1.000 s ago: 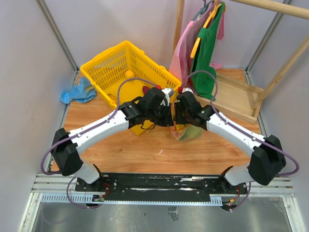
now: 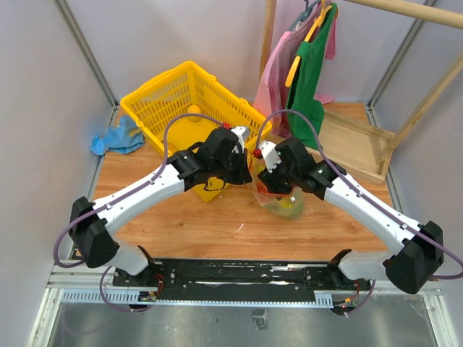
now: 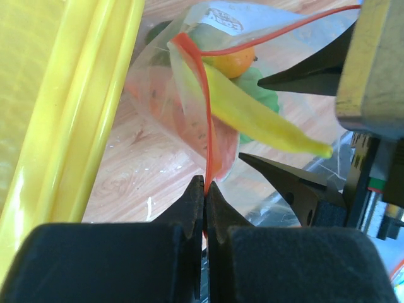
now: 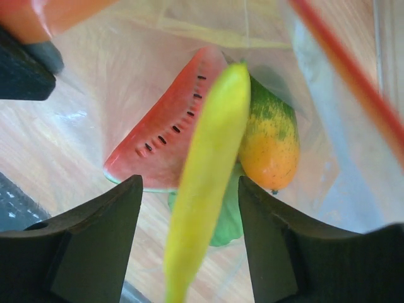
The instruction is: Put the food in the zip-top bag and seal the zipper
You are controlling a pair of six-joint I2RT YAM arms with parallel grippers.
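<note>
The clear zip top bag (image 3: 158, 95) stands with its mouth spread, edged by a red zipper strip. My left gripper is shut on that red edge. Inside lie a watermelon slice (image 4: 167, 129), an orange-green fruit (image 4: 271, 154) and a green leafy piece (image 4: 227, 218). A yellow banana (image 4: 211, 151) slants through the bag's mouth, blurred in the right wrist view. My right gripper has its fingers parted on either side of the banana, with gaps showing. From above, the arms hide much of the bag.
Close behind the left gripper is the yellow basket (image 2: 166, 79), with an orange ball (image 2: 194, 112) in it. A wooden rack with hanging clothes (image 2: 311, 79) stands at the back right. A blue cloth (image 2: 119, 139) lies left. The front of the table is clear.
My right gripper has shifted toward the front right, and more of the bag shows beneath it. The left gripper has moved slightly left, and the bag's mouth looks wider.
</note>
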